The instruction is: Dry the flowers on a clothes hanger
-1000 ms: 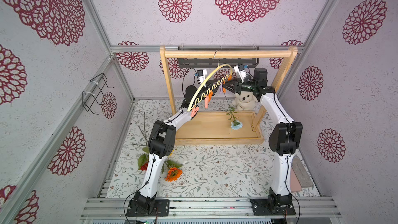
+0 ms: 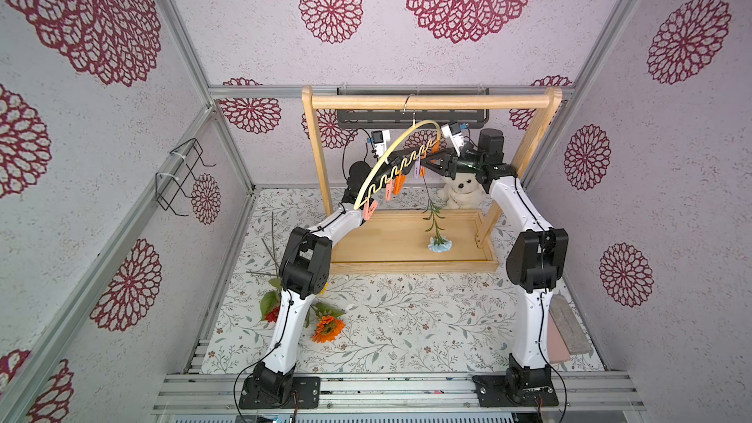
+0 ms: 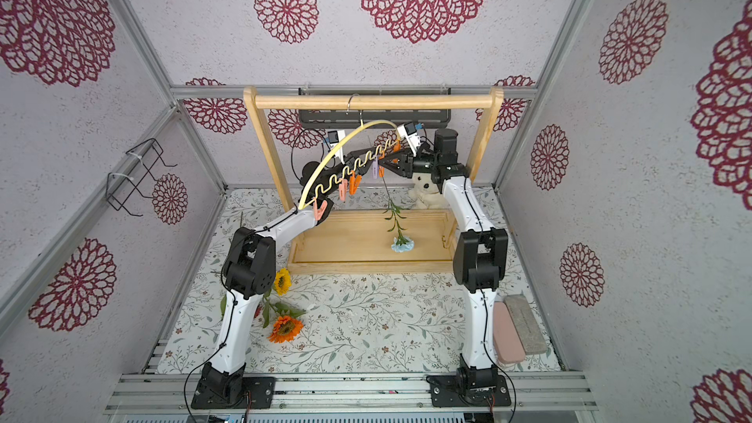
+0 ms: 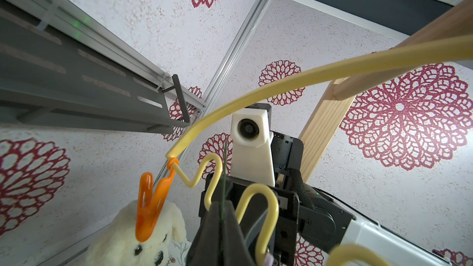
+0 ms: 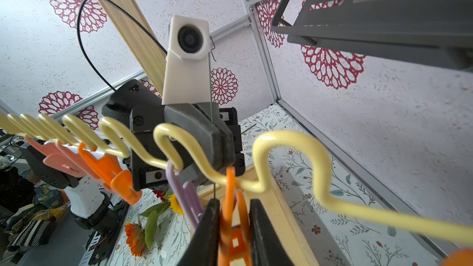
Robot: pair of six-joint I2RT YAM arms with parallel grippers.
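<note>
A yellow hanger (image 2: 383,155) with several coloured clips hangs from the wooden rack (image 2: 485,102). Below it dangles a pale blue flower (image 2: 439,243) by its long stem. In the left wrist view, my left gripper is shut on that thin green stem, just behind the hanger's loops. My right gripper is at an orange clip (image 5: 225,207), its fingers on either side of it; whether they press on it I cannot tell.
An orange flower (image 2: 329,329) and other flowers lie on the front left of the table. A white plush bear (image 2: 462,186) sits behind the wooden tray (image 2: 391,268). Pink and grey blocks (image 2: 559,337) lie at the front right.
The blue flower has swung slightly left and down. The hanger and clips shifted slightly; both arms are almost still.
</note>
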